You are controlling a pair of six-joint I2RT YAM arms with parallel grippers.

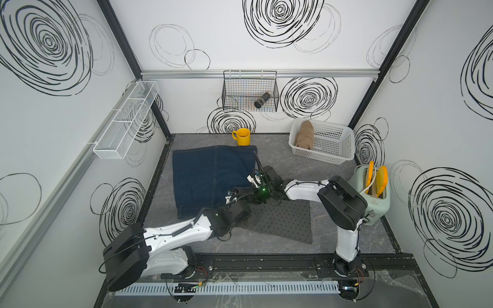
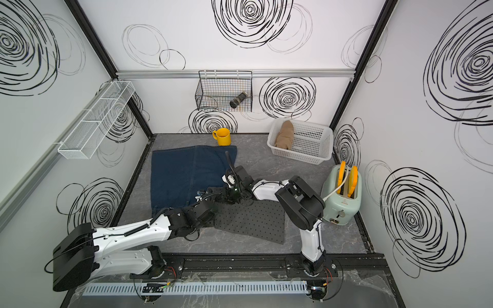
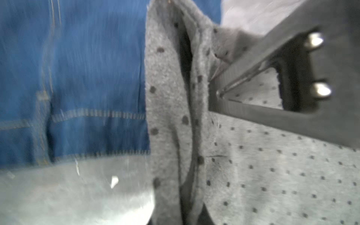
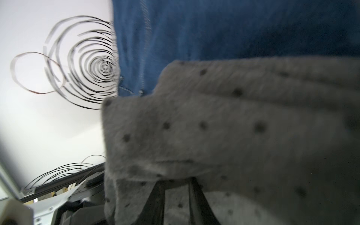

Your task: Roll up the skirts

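Observation:
The dark denim skirt [image 1: 200, 174] lies flat at the left of the table. A grey dotted skirt [image 1: 287, 220] is spread to its right, its left edge gathered into an upright fold [image 3: 166, 101]. My left gripper stands part open, its fingertips on either side of that fold. From the right, a metal finger [image 3: 247, 108] of my other arm reaches against the fold. In its own wrist view my right gripper is shut on grey dotted cloth [image 4: 225, 138]. Both arms hide the fold's far end from above.
A yellow mug [image 1: 243, 136] touches the back of the denim. The white basket [image 1: 333, 142] at back right holds a brown rolled cloth [image 1: 305, 134]. A green toaster [image 1: 377, 202] stands at the right edge. Bare table lies between basket and grey skirt.

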